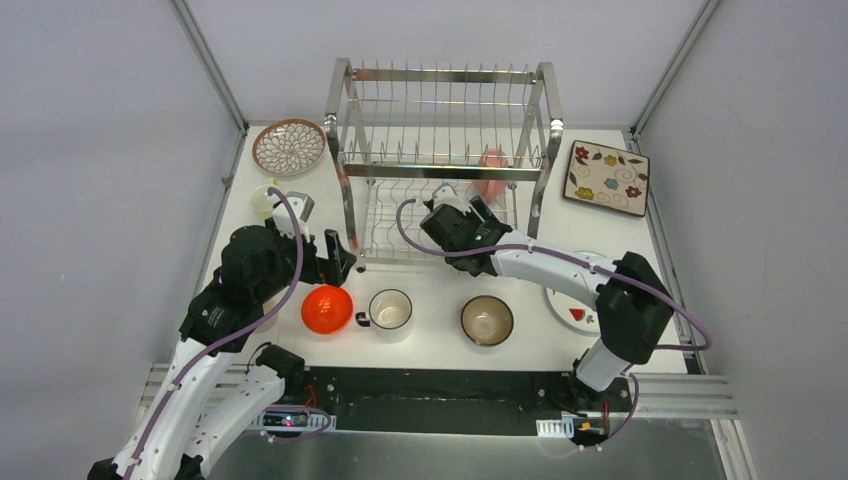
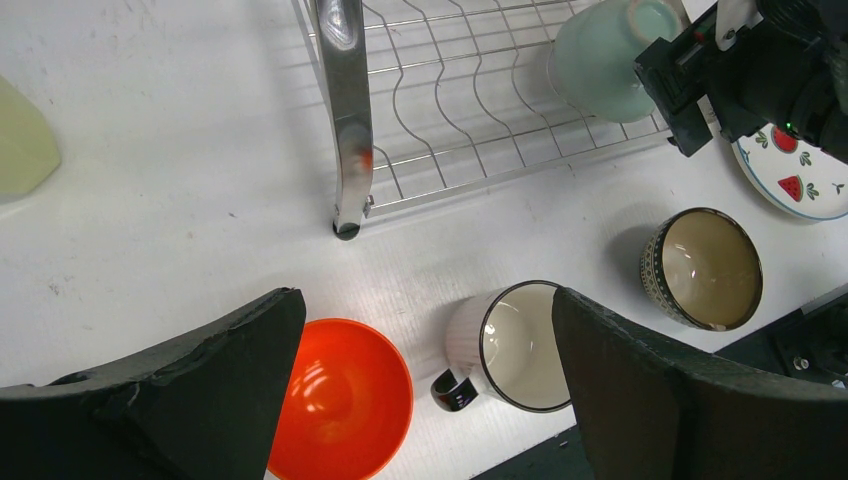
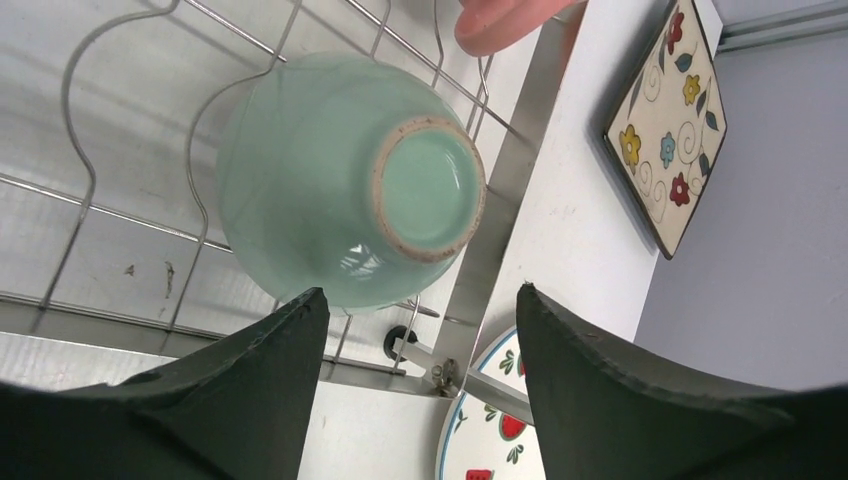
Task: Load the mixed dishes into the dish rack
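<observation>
A mint bowl (image 3: 300, 170) lies on its side in the lower wire rack (image 3: 130, 318), near its right end, with a pink dish (image 3: 500, 25) behind it. My right gripper is open just beside the bowl, nothing held between its fingers. My left gripper stands open above the left front, over an orange bowl (image 1: 326, 310) and a white mug (image 1: 389, 316). A brown bowl (image 1: 486, 320) sits at the front middle; a white plate (image 3: 485, 455) is at the right, partly hidden by the right arm.
The metal rack frame (image 1: 440, 172) fills the back middle. A patterned plate (image 1: 289, 147) lies at back left, a square floral plate (image 1: 606, 178) at back right. A pale yellow cup (image 2: 20, 140) is at the left. The table between rack and front dishes is mostly clear.
</observation>
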